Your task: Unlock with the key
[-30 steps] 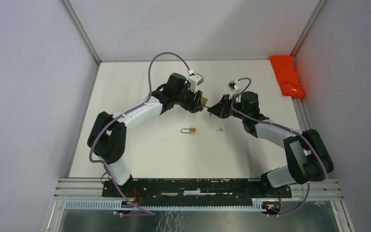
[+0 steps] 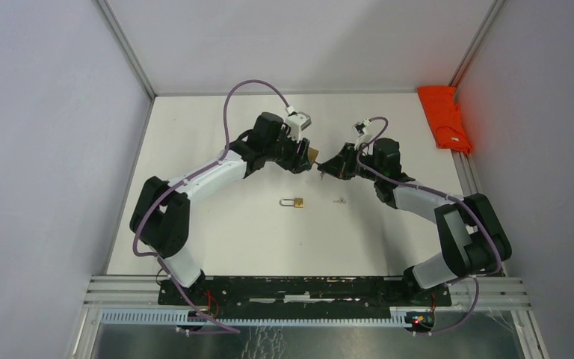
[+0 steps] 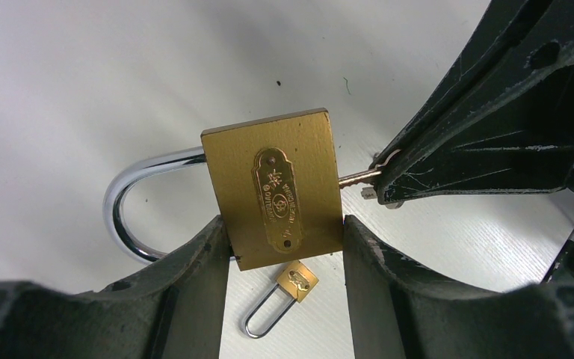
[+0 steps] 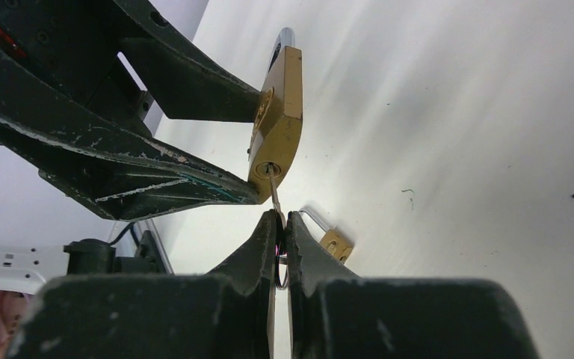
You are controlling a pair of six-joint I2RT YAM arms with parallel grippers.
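Observation:
A large brass padlock (image 3: 273, 183) with a chrome shackle (image 3: 138, 176) is held up in my left gripper, whose fingers grip it from either side. My right gripper is shut on a silver key (image 4: 273, 183), whose blade meets the keyhole in the padlock's end face in the right wrist view. In the left wrist view, part of the blade shows outside the lock, between the brass body and the right fingers. Seen from above, the two grippers (image 2: 303, 157) face each other over the middle of the table.
A small padlock (image 2: 293, 203) lies on the white table (image 2: 217, 232) below the grippers, with small keys (image 2: 339, 200) to its right. A red cloth (image 2: 439, 116) is at the back right corner. The front of the table is largely clear.
Both arms have shifted slightly to the left in the top view, keeping the padlock and key together.

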